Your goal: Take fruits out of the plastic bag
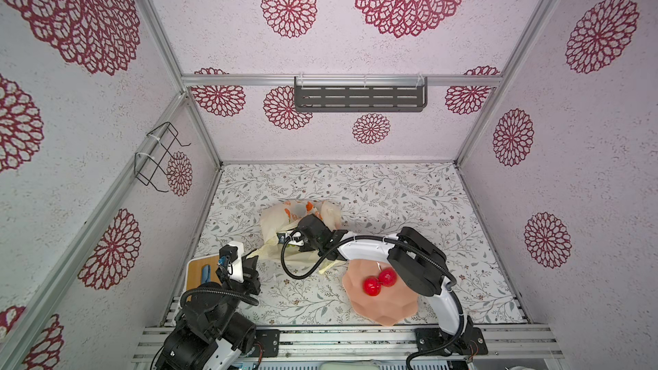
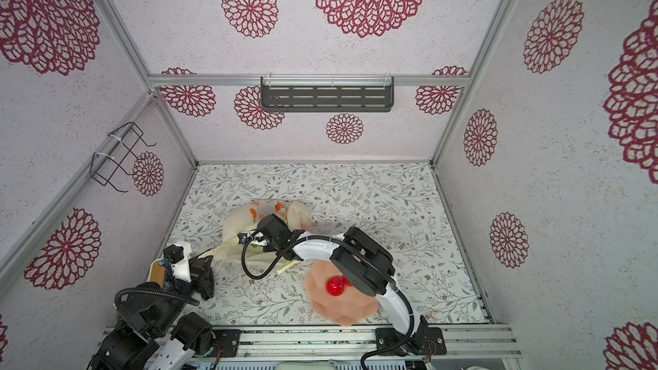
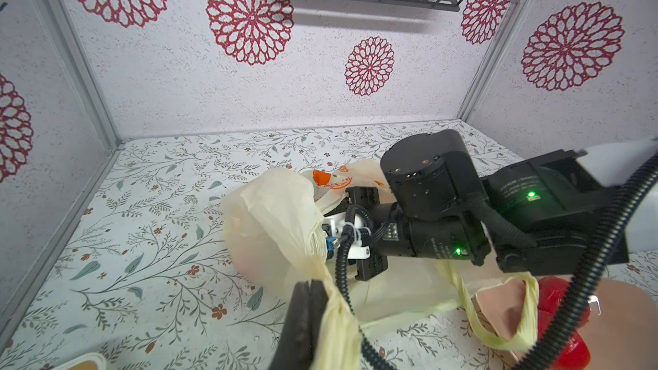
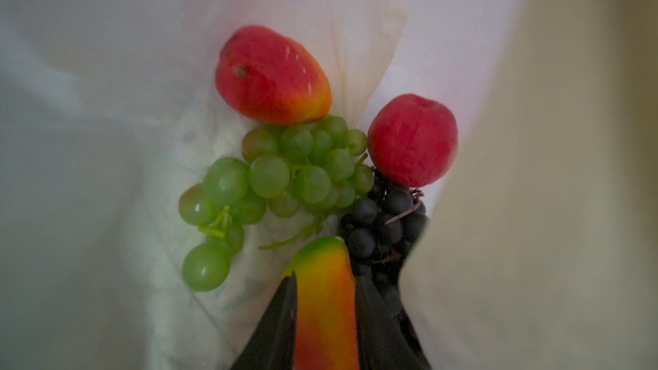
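The cream plastic bag (image 1: 272,216) lies mid-table. My left gripper is shut on its pale yellow edge. My right gripper is inside the bag, fingers either side of a yellow-orange mango (image 4: 322,315); whether they grip it is unclear. The right wrist view also shows a red mango (image 4: 270,74), green grapes (image 4: 274,178), a red round fruit (image 4: 411,140) and dark grapes (image 4: 384,226). Two red fruits (image 1: 371,286) sit on a peach plate (image 1: 363,308), right of the bag.
A wooden board (image 1: 195,274) with a blue-handled item lies at the front left. The table's back and right (image 1: 404,192) are otherwise clear. A dark shelf (image 1: 360,99) hangs on the back wall.
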